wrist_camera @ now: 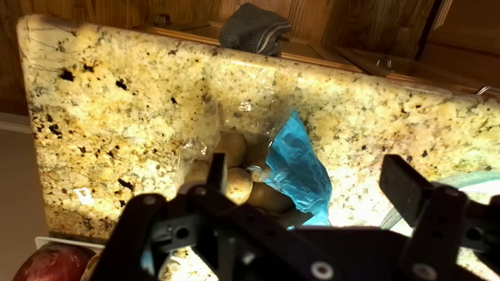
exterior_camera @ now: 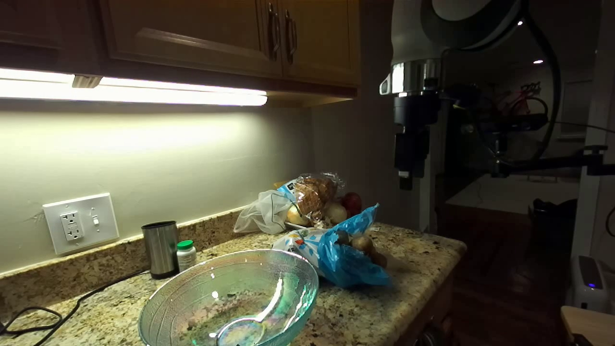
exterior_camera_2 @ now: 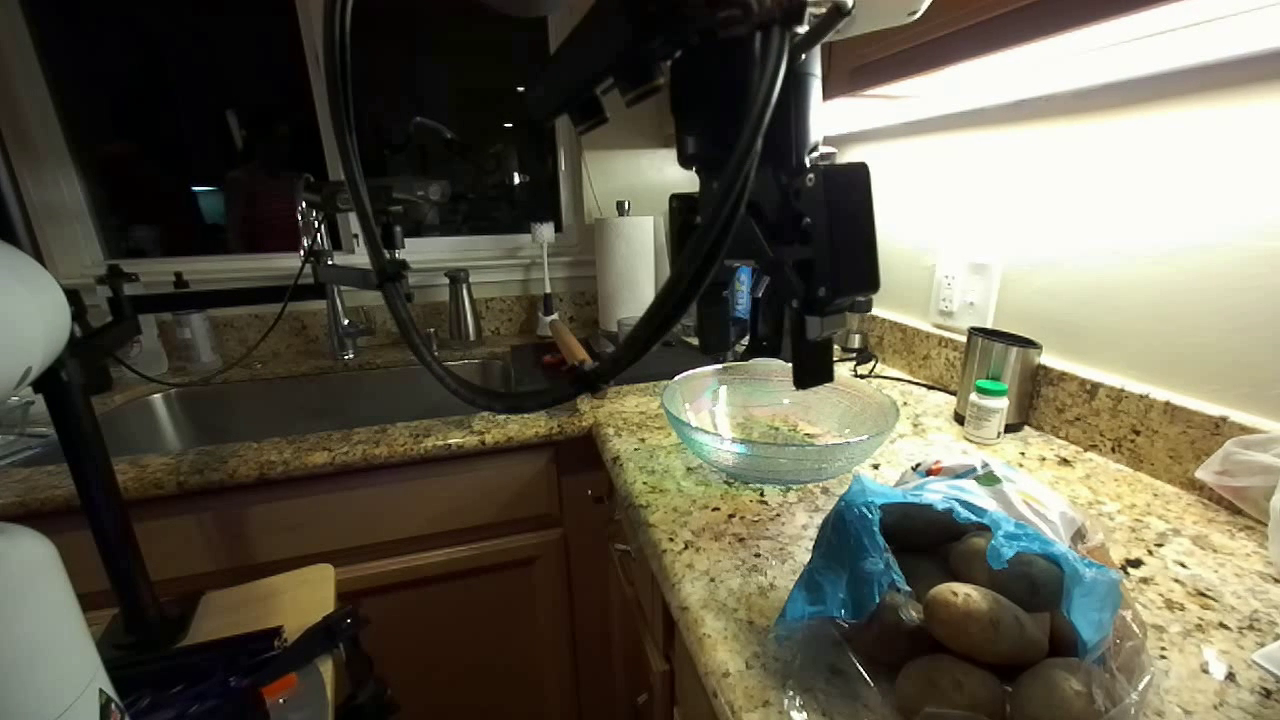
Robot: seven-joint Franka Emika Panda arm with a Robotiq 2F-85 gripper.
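My gripper stands open, its two fingers wide apart with nothing between them. It hangs in the air above the counter, clear of everything on it, as exterior view 1 shows (exterior_camera: pixel 406 181). Below it in the wrist view lies an open blue and clear plastic bag (wrist_camera: pixel 300 171) of potatoes (wrist_camera: pixel 239 185), partly hidden by the gripper. Several brown potatoes (exterior_camera_2: pixel 984 623) show in the mouth of the bag (exterior_camera_2: pixel 846 534) in exterior view 2. A large clear glass bowl (exterior_camera: pixel 230 288) sits empty on the counter, beside the bag.
A steel cup (exterior_camera: pixel 161 249) and a green-capped bottle (exterior_camera: pixel 186 255) stand by the wall. Bagged onions, a brown-filled bag (exterior_camera: pixel 311 196) and a red item (exterior_camera: pixel 351 203) fill the back corner. The sink (exterior_camera_2: pixel 276 408) is left of the bowl. Bare counter (wrist_camera: pixel 117 103) borders the potatoes.
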